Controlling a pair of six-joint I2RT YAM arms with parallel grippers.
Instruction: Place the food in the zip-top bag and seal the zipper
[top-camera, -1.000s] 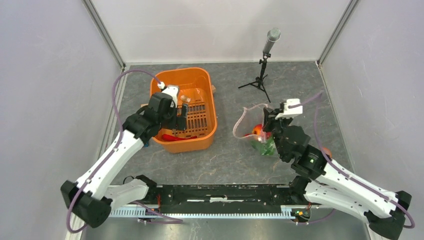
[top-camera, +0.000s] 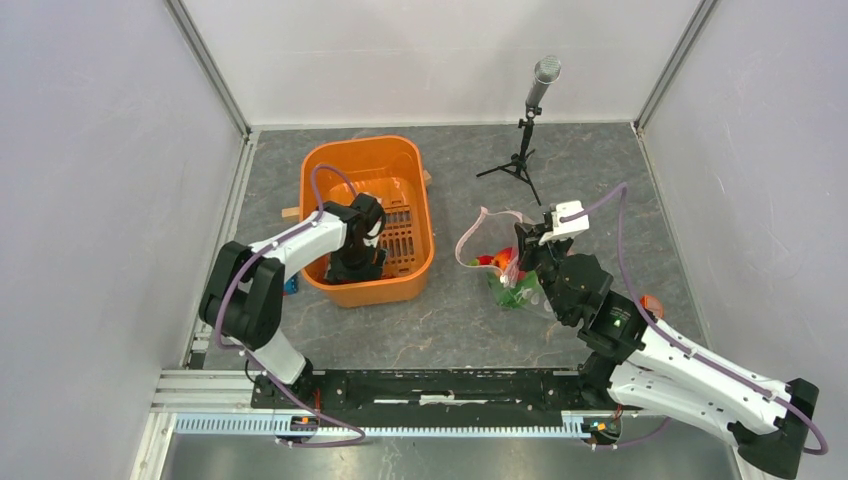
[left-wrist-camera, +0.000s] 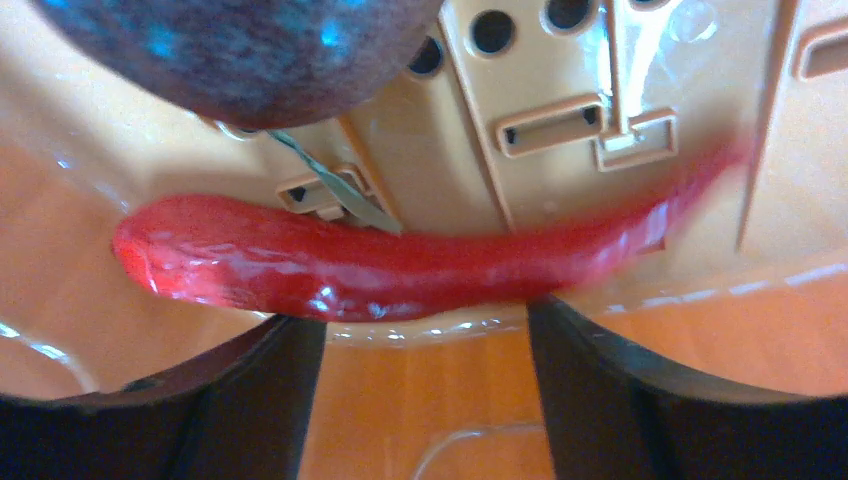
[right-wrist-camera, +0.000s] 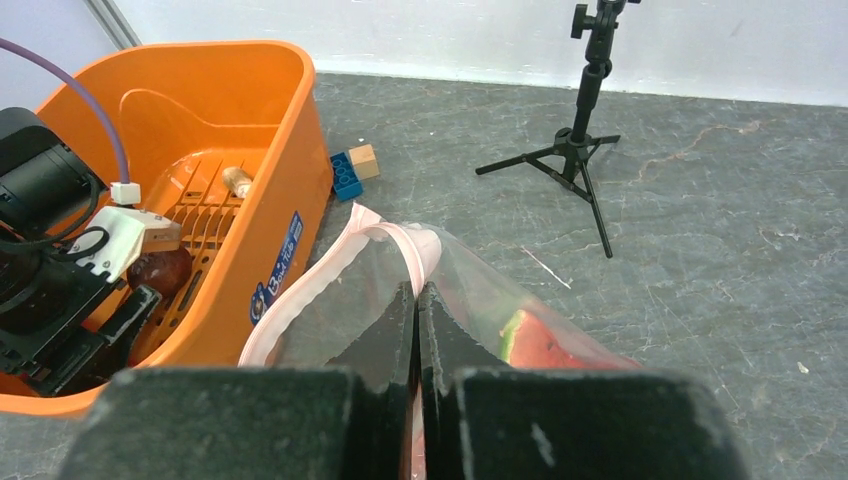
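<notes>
My left gripper is open, low inside the orange bin (top-camera: 415, 170), its fingertips at a long red pepper (left-wrist-camera: 370, 270). A dark round food (left-wrist-camera: 260, 50) lies beside the pepper. My right gripper is shut on the pink-rimmed zipper edge of the clear zip top bag (top-camera: 465, 240). The bag stands on the grey table and holds colourful food, including green, red and orange pieces (top-camera: 505, 260); a watermelon slice (right-wrist-camera: 540, 345) shows in the right wrist view.
A small pale item (right-wrist-camera: 238, 180) lies in the bin. Blue (right-wrist-camera: 345, 177) and wooden blocks (right-wrist-camera: 363, 160) are outside it. A microphone tripod (top-camera: 520, 155) stands at the back; an orange item (top-camera: 650, 305) is partly behind the right arm. The front middle is clear.
My left gripper has moved down into the bin over the red pepper, with the arm folding back. My right gripper has shifted slightly left with the bag's edge.
</notes>
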